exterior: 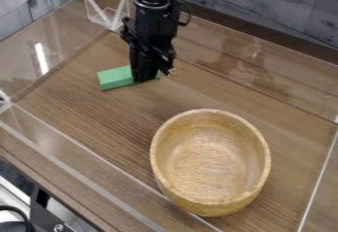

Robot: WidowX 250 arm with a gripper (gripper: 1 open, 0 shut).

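A flat green block [117,77] lies on the wooden surface in the upper left of the camera view. My black gripper [140,64] hangs over the block's right part, its fingertips low at or just above it and partly hiding it. Its fingers look close together; whether they touch the block is unclear.
A large round tan bowl [211,162] sits at the lower right. A clear plastic piece [103,9] is at the back left. The middle and right of the wooden surface [264,78] are clear except for the bowl. Black cables lie at the lower left edge.
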